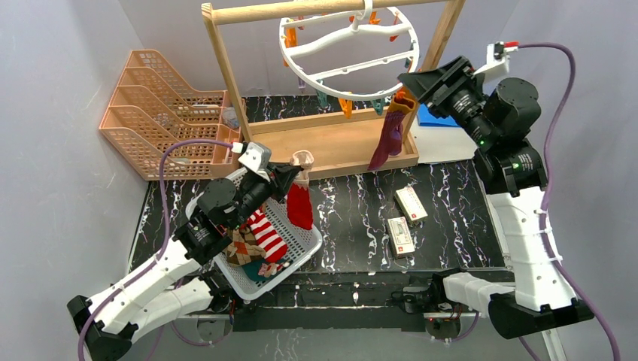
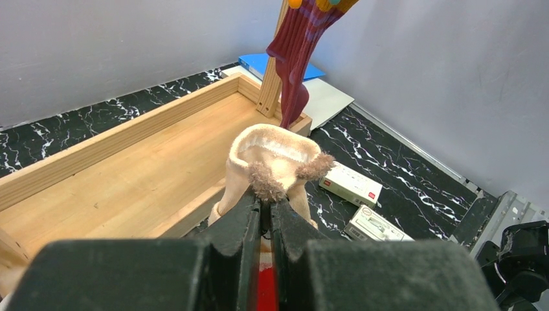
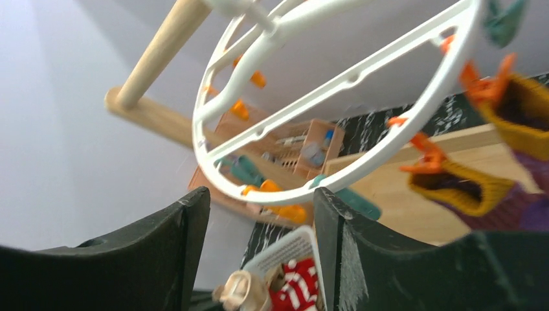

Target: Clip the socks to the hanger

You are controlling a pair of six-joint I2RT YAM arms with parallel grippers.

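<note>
Shut on the cuff of a red sock with a cream top (image 1: 299, 204), my left gripper holds it hanging by the basket's edge. In the left wrist view the cream cuff (image 2: 268, 146) rises above the fingers. The round white hanger (image 1: 353, 96) hangs from the wooden bar with orange and teal clips. Purple socks with mustard cuffs (image 1: 390, 135) dangle from its right side. My right gripper is open at the hanger's right; in its view the rim, an orange clip (image 3: 285, 212) and a teal clip (image 3: 358, 203) appear beyond the fingers.
A grey basket (image 1: 307, 252) holds more socks, among them a red-and-white striped one (image 1: 267, 235). Two small boxes (image 1: 401, 237) lie on the black marble table. The wooden stand's post (image 1: 442, 37) is close to the right gripper. An orange rack (image 1: 143, 113) stands at left.
</note>
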